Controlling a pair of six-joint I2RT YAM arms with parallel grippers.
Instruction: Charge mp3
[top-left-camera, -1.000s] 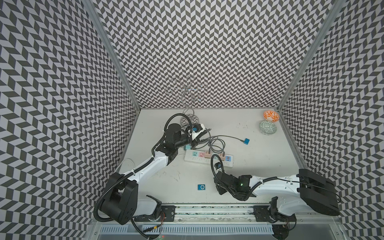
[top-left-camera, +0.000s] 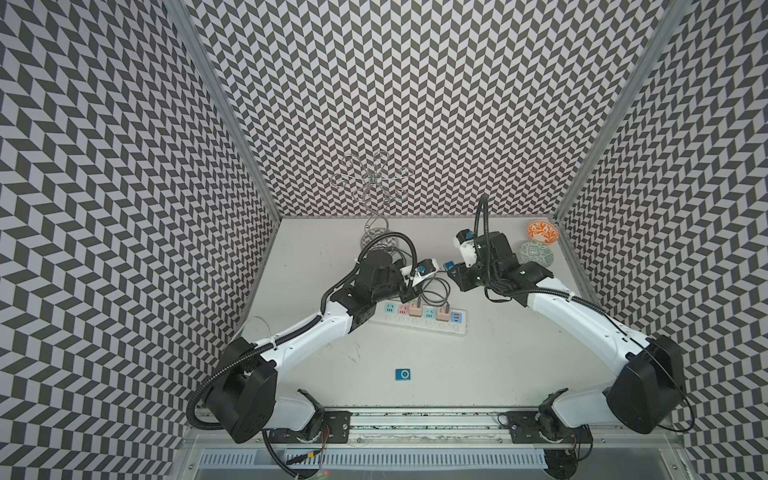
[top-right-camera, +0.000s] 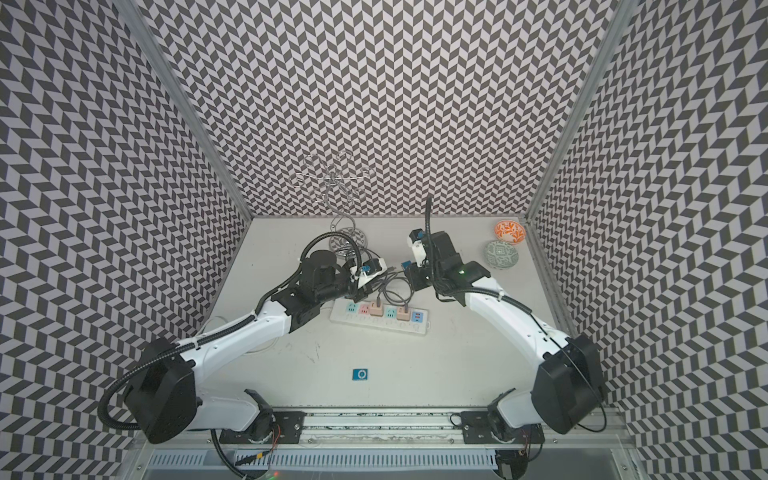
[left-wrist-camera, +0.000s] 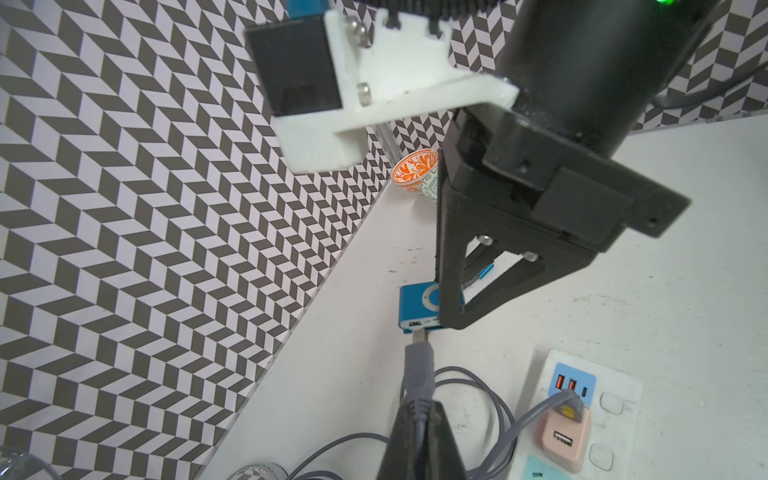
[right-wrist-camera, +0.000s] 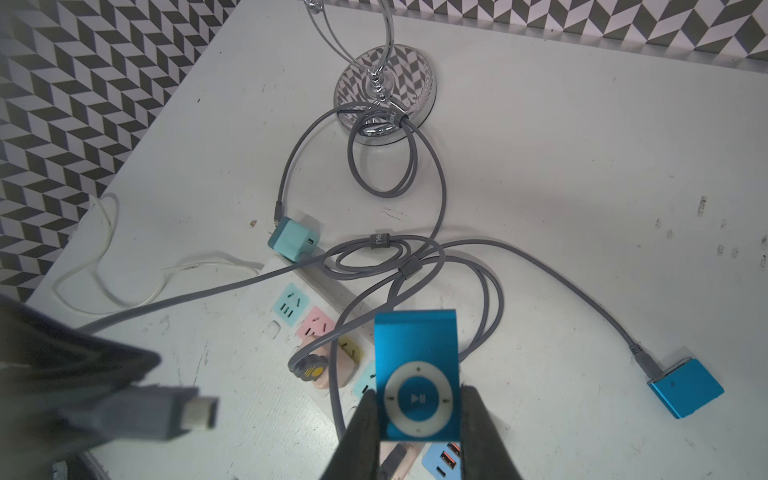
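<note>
My left gripper is shut on a grey USB cable plug (left-wrist-camera: 419, 369), whose metal tip points away from the fingers. A blue mp3 player (right-wrist-camera: 417, 380) with a white ring button is pinched in my right gripper, held above the table. From the left wrist view, the plug tip lines up close to the player's port edge; in the right wrist view a gap shows between them. A second blue player (top-left-camera: 402, 374) lies flat near the table's front. Another blue player (right-wrist-camera: 685, 388) rests on the table with a cable attached.
Below the grippers lies a white power strip (top-right-camera: 380, 320) with adapters and looped grey cables. A chrome stand (right-wrist-camera: 385, 92) is at the back. Orange (top-left-camera: 542, 232) and green (top-left-camera: 536, 254) bowls sit back right. The front right table is free.
My right arm has swung from the front of the table to the back, facing the left gripper. The left gripper has shifted a little right. The cabled player is now hidden in the top left view.
</note>
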